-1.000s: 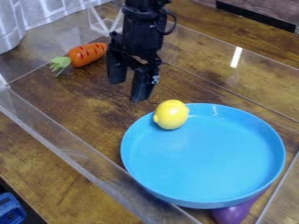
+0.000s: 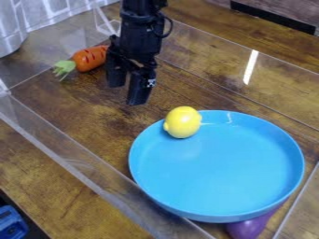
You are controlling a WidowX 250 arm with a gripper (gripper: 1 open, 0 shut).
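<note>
A black robot gripper [image 2: 132, 82] hangs low over the wooden floor in the upper middle, its two fingers apart with nothing visible between them. To its left lies an orange toy carrot [image 2: 88, 59] with green leaves. Below and to the right, a yellow lemon-like toy [image 2: 184, 121] rests in a blue plate [image 2: 218, 177], near its upper rim.
A purple toy eggplant [image 2: 248, 227] lies partly under or beside the plate at the bottom right. A clear plastic edge [image 2: 69, 154] runs along the left. A white-and-grey checked cloth hangs at the upper left. The wood at upper right is clear.
The gripper has shifted very slightly to the left. The toys and plate have not moved.
</note>
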